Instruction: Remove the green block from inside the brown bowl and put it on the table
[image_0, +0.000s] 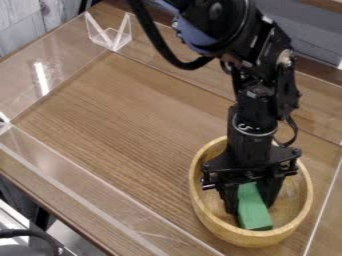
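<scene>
The green block (251, 209) is still within the rim of the brown bowl (207, 217), at the near right of the table. My gripper (249, 190) reaches down into the bowl from above and is shut on the block's upper part, with dark fingers on either side of it. The block's lower end shows below the fingers, and its upper end is hidden by them. Whether the block touches the bowl's floor, I cannot tell.
Bare wooden table (120, 125) spreads to the left of the bowl. A clear plastic-like holder (110, 33) stands at the far left edge. At the bottom left a dark cable (34, 234) curves into view.
</scene>
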